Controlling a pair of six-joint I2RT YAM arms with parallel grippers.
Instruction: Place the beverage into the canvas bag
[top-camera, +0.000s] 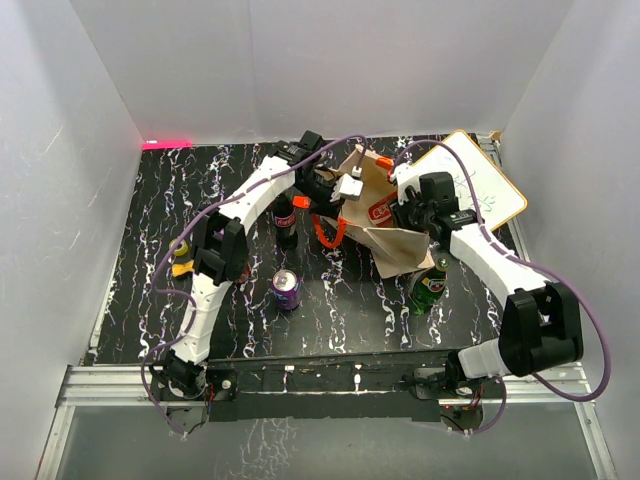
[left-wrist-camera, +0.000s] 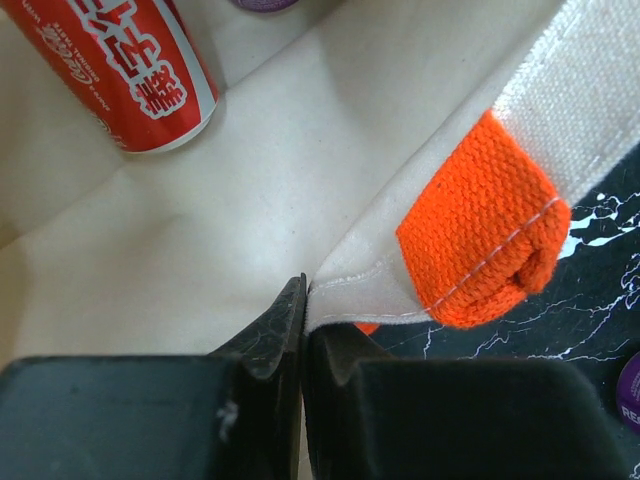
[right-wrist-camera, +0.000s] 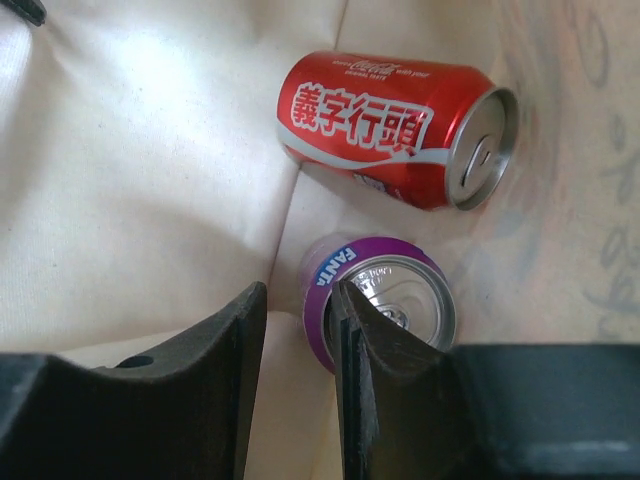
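Note:
The canvas bag (top-camera: 390, 250) stands open. My left gripper is shut on the bag's edge beside an orange handle (left-wrist-camera: 480, 220). Inside the bag lie a red Coca-Cola can (right-wrist-camera: 380, 130) and a purple Fanta can (right-wrist-camera: 350, 260). My right gripper is over the bag's interior at its right part, near the Fanta can; whether it holds anything is hard to see.
A dark cola bottle (top-camera: 286, 225), a purple can (top-camera: 285, 289) and a green bottle (top-camera: 430, 285) stand on the marble table around the bag. A white board (top-camera: 480, 180) lies at back right. The front middle is clear.

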